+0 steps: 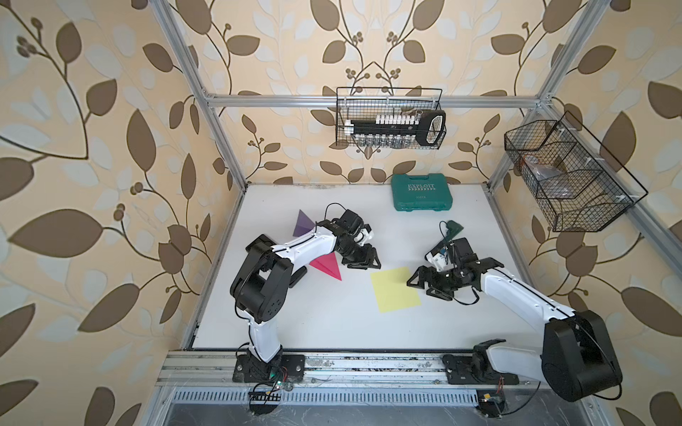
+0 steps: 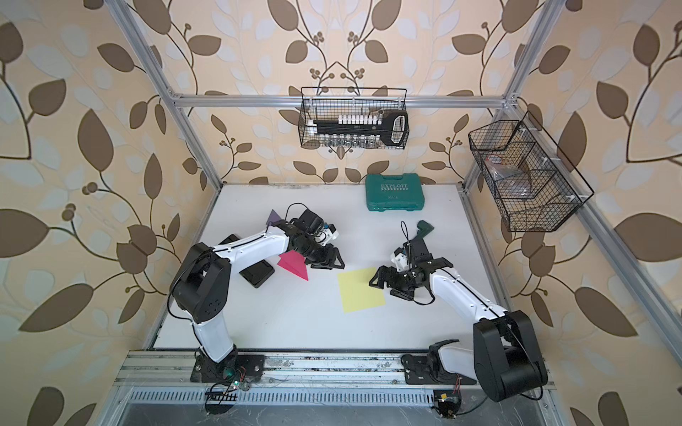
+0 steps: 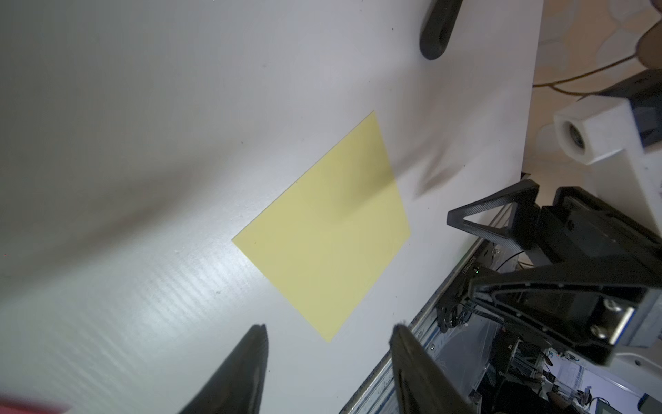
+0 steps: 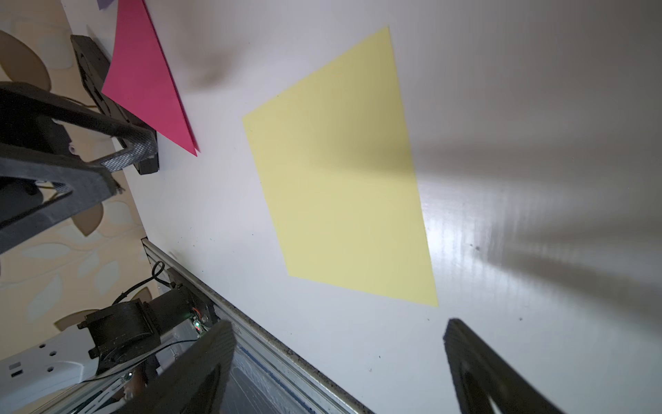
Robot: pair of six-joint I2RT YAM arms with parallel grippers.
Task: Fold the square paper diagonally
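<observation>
A flat, unfolded yellow square paper [image 1: 390, 291] [image 2: 358, 294] [image 3: 324, 227] [image 4: 338, 179] lies on the white table, front of centre. My left gripper [image 1: 362, 259] [image 2: 328, 259] is raised behind and left of it, fingers open and empty. My right gripper [image 1: 426, 284] [image 2: 388, 284] hangs over the paper's right side, also open with nothing between its fingers.
A folded pink paper [image 4: 148, 82] and a purple one [image 1: 304, 223] lie left, by black objects [image 2: 257, 273]. A green case [image 1: 421, 191] is at the back, a dark green object [image 2: 424, 227] at right. Wire baskets hang on the frame. The back centre is clear.
</observation>
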